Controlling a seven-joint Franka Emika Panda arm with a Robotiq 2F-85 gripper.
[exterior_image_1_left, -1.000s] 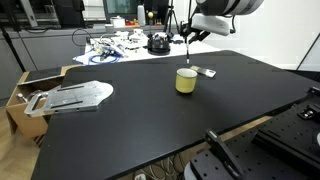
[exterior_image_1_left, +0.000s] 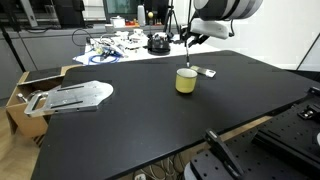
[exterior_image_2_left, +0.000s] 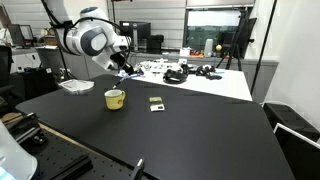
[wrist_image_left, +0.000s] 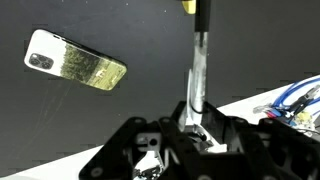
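Note:
My gripper is shut on a slim stick-like tool (wrist_image_left: 199, 75), pale grey along its shaft and dark toward its far end. In exterior view 1 the stick (exterior_image_1_left: 187, 54) hangs almost straight down from the black gripper (exterior_image_1_left: 188, 37). A yellow cup (exterior_image_1_left: 185, 82) stands upright on the dark table right beneath it. Exterior view 2 shows the stick's lower end at the mouth of the cup (exterior_image_2_left: 115, 101); whether the tip is inside cannot be made out. Only a bit of the cup (wrist_image_left: 189, 6) appears at the wrist view's top edge.
A phone (wrist_image_left: 75, 58) lies flat on the table beside the cup. A silvery metal plate (exterior_image_1_left: 78, 97) rests farther off on the table's left in exterior view 1. Cables and small gear (exterior_image_1_left: 125, 42) crowd a white table behind. Much of the dark tabletop is bare.

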